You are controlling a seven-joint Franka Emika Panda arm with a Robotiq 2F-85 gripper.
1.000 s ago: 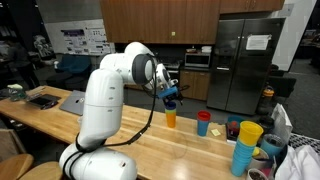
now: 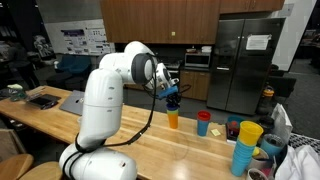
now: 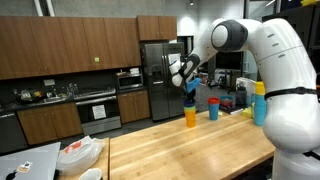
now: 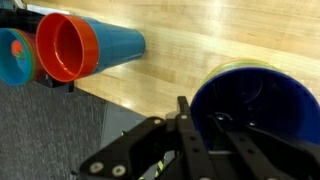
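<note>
A dark blue cup (image 4: 262, 100) fills the right side of the wrist view, its mouth facing the camera. It sits on a yellow cup (image 2: 172, 110) with an orange cup (image 2: 173, 122) under it, forming an upright stack on the table. My gripper is at the blue cup's rim, its fingers part open and a small gap between them. One finger (image 4: 183, 106) lies by the rim's edge; the other is dark against the cup's inside. Contact with the cup is hard to make out. In exterior view 2 the blue cup (image 3: 190, 101) tops the stack, under the gripper.
A blue cup with a red rim (image 2: 203, 123) stands right of the stack. Further right are a yellow-and-blue cup stack (image 2: 243, 150), more cups and a white bag (image 2: 300, 160). The table's front and left (image 2: 150, 150) are clear.
The arm's end and the cup stack have shifted very slightly right and toward the camera in exterior view 1. The blue cup stays on top of the stack.
</note>
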